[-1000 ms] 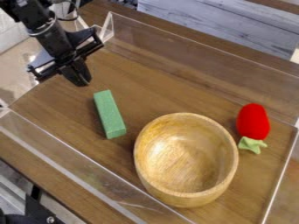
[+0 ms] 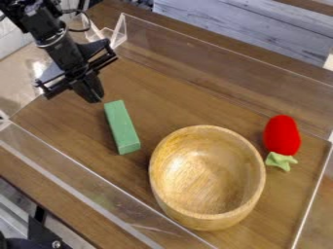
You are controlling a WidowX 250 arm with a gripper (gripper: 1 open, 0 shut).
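Note:
My black gripper (image 2: 93,95) hangs at the upper left of the camera view, above the wooden floor of the tray, shut with nothing visible between its fingers. Just below and right of it lies a green rectangular block (image 2: 121,126). A large wooden bowl (image 2: 204,177) sits at the lower middle. At the right lies a red rounded object (image 2: 282,136) with a pale green piece (image 2: 279,161) at its lower end.
Clear low walls (image 2: 92,204) border the wooden work area (image 2: 196,83). The middle and upper part of the floor between the gripper and the red object is clear.
The gripper has shifted only slightly over the last second, staying near the upper left. The block, bowl and red object have not moved.

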